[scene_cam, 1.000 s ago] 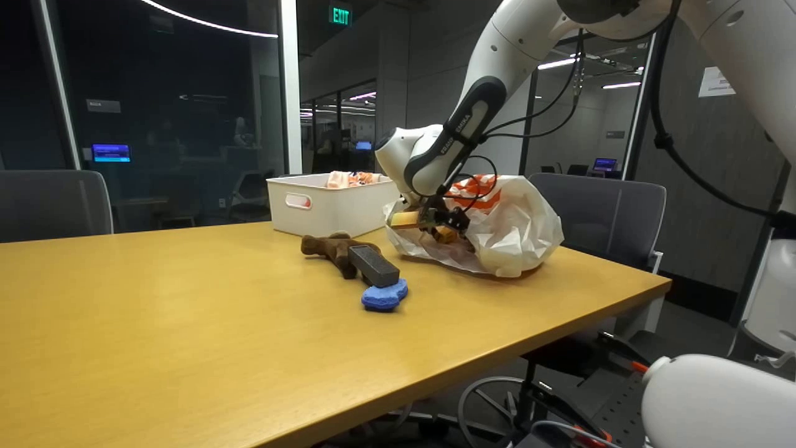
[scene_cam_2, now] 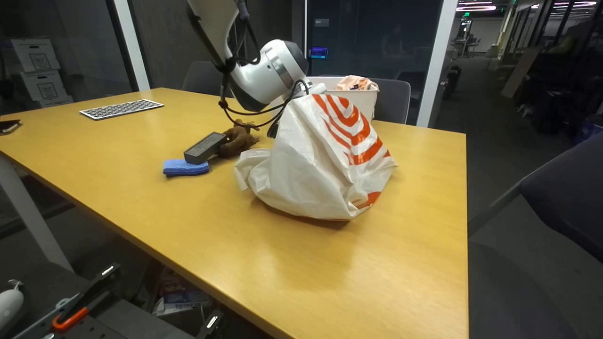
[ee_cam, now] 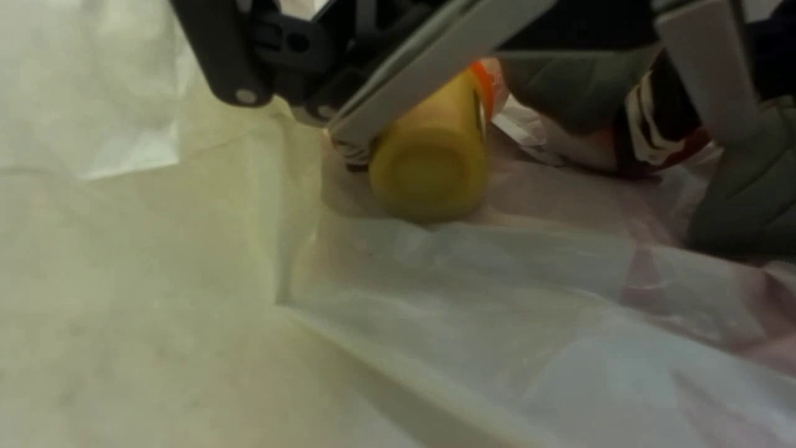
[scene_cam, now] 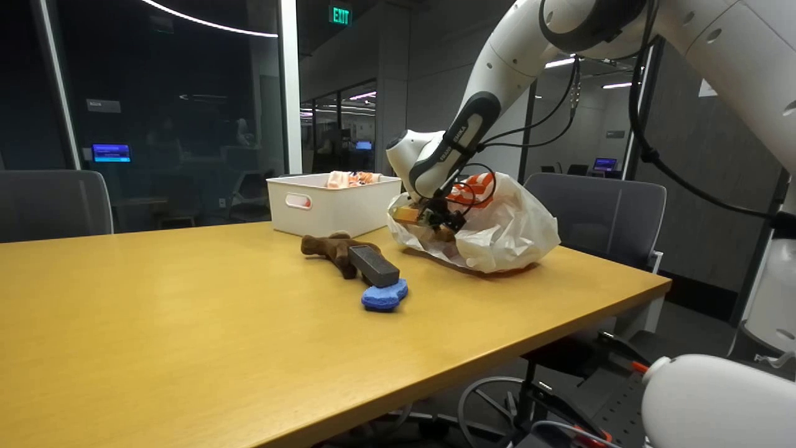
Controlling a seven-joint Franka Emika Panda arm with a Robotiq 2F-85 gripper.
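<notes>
A white plastic bag (scene_cam: pixel 511 235) with orange markings lies on its side on the table, its mouth facing the bin. My gripper (scene_cam: pixel 445 223) is at the bag's mouth, partly inside. In the wrist view the gripper stands open, its striped fingertips wide apart. A yellow bottle-like item (ee_cam: pixel 429 172) with an orange end lies in the bag, showing close to the left finger; nothing is clamped. Exterior view 2 shows the closed side of the bag (scene_cam_2: pixel 322 164), which hides the gripper.
A white bin (scene_cam: pixel 328 205) with cloth in it stands behind. A brown plush toy (scene_cam: pixel 336 249), a dark grey block (scene_cam: pixel 374 266) and a blue sponge-like piece (scene_cam: pixel 384 295) lie together in front of it. A keyboard (scene_cam_2: pixel 121 109) is further off. The table's near part is bare.
My gripper has shifted slightly right and sits further into the bag's mouth. The bag's outline has changed a little, and less of the yellowish item below the gripper shows.
</notes>
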